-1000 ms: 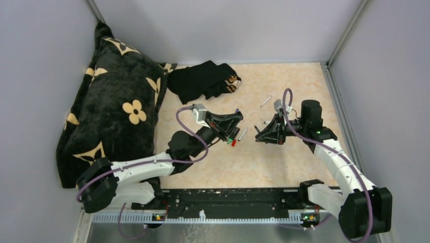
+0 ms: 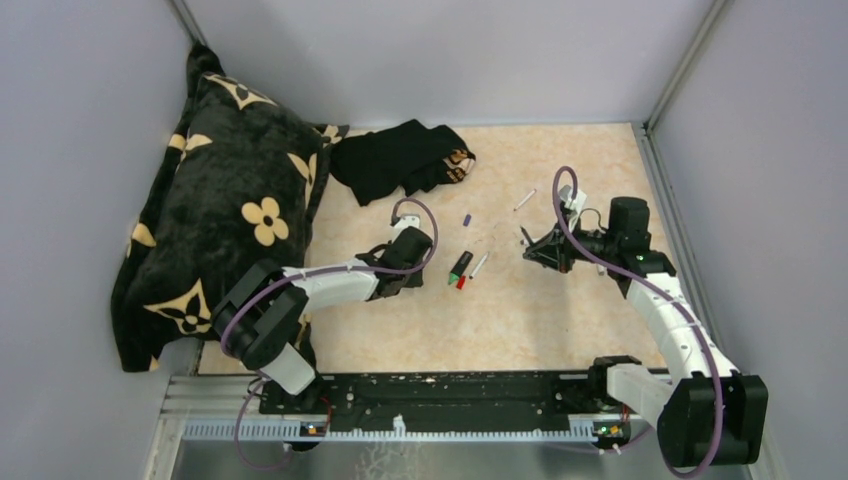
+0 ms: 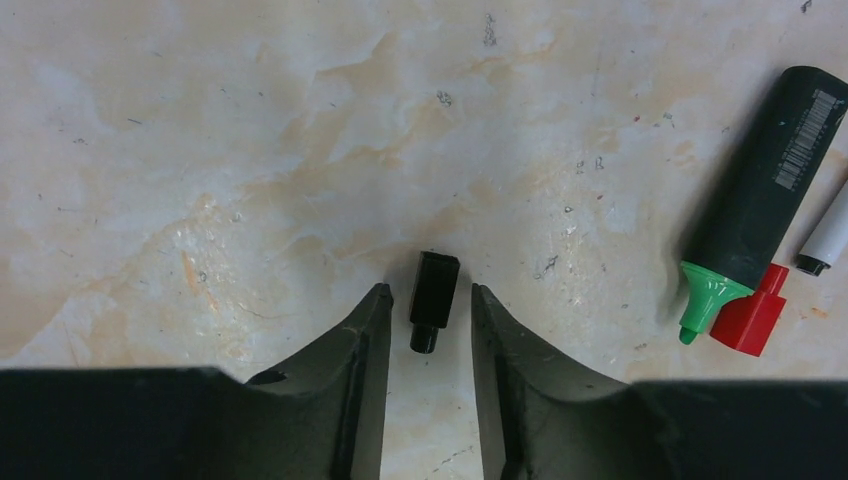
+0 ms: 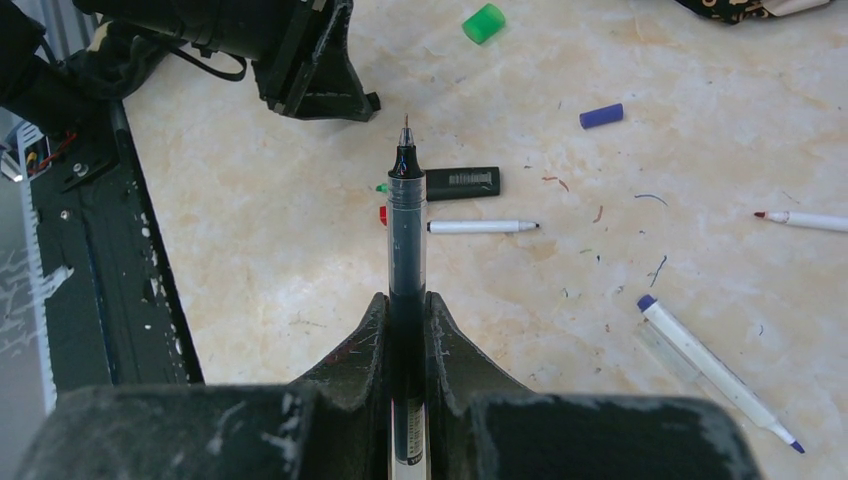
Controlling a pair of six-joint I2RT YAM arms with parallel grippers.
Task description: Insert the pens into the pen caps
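A small black pen cap (image 3: 433, 290) lies on the table between the parted fingers of my left gripper, touching neither of them. In the right wrist view, my right gripper is shut on a dark, clear-barrelled pen (image 4: 407, 230), whose bare tip points away from the fingers. A thick black marker with a green nib end (image 3: 765, 190) lies right of the left gripper. Beside it are a red cap (image 3: 748, 318) and a white pen (image 4: 482, 227). A green cap (image 4: 484, 23) and a blue cap (image 4: 601, 116) lie loose farther off.
A white pen with blue ends (image 4: 720, 375) and a white pen with a brown tip (image 4: 805, 221) lie on the right side. A small black cloth (image 2: 400, 160) lies bunched at the back left of the table, and a patterned blanket (image 2: 230, 200) fills the left. The front middle is bare.
My left gripper has come down from above the middle pens to the table at their left, around the black cap. My right gripper has shifted slightly right, still with its pen.
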